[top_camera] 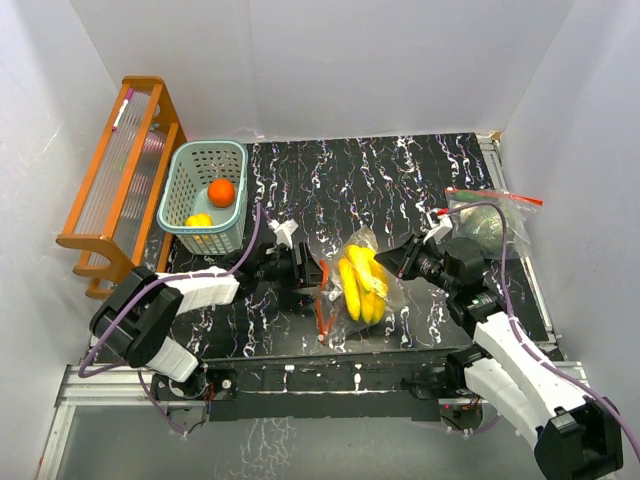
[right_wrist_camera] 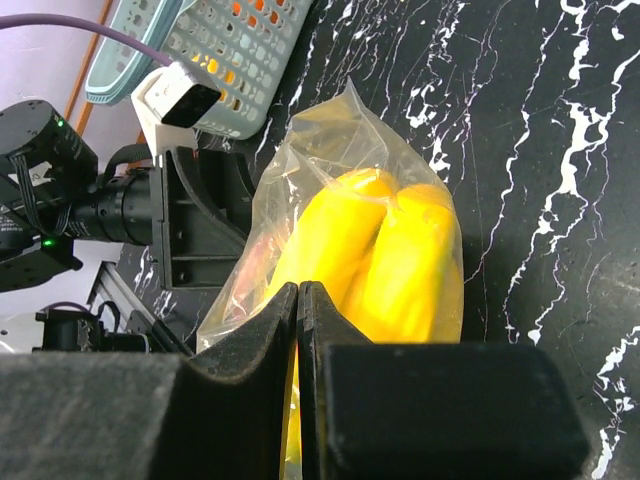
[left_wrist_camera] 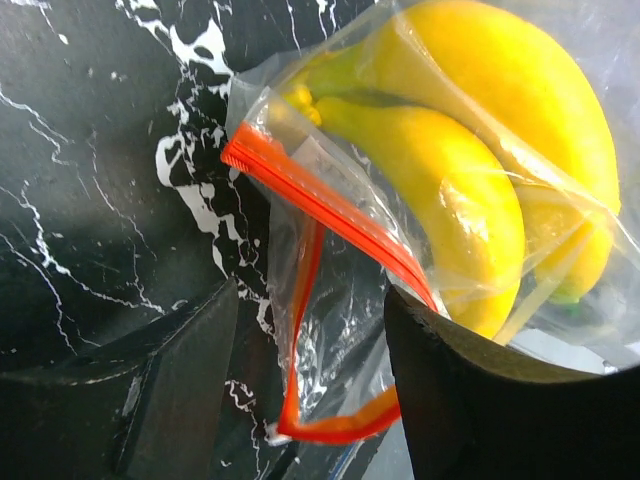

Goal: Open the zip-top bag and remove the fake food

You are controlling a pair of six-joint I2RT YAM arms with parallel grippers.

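A clear zip bag (top_camera: 355,280) holding yellow fake bananas is lifted on its right side by my right gripper (top_camera: 395,260), shut on the bag's end, seen from above in the right wrist view with the bananas (right_wrist_camera: 400,260) beyond. My left gripper (top_camera: 305,270) stands open at the bag's left, by the red zip strips (left_wrist_camera: 320,210); in the left wrist view the bag's mouth shows between and beyond its fingers, the two red strips apart at the lower part.
A basket (top_camera: 170,210) with an orange (top_camera: 221,192) and yellow food stands back left, beside a wooden rack (top_camera: 110,180). Another zip bag (top_camera: 490,225) lies at the right. The back middle of the table is clear.
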